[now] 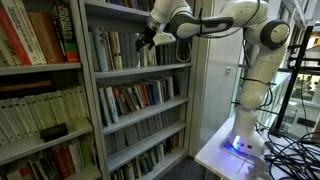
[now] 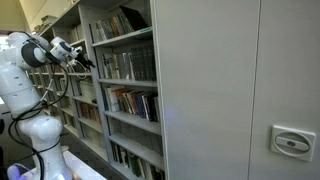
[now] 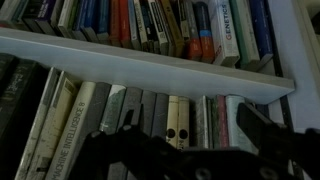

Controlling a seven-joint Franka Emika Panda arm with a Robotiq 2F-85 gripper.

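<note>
My gripper is open, its dark fingers (image 3: 262,128) spread apart with nothing held between them. In the wrist view it faces a row of upright books below a white shelf board (image 3: 150,62). Grey-spined books (image 3: 148,112) and a pair of cream ones (image 3: 178,122) show between and behind the fingers. In the first exterior view the gripper (image 1: 144,42) hangs from the raised arm, in front of the upper shelves. The second exterior view shows the arm's end (image 2: 68,52) high at the left, beside the bookcase. Contact with any book cannot be made out.
Books fill much of the tall grey bookcase (image 1: 96,100), whose shelf boards and upright sides limit sideways room. Another bookcase with white volumes (image 1: 40,112) stands at the left. The white table (image 1: 222,158) under the arm's base is mostly clear.
</note>
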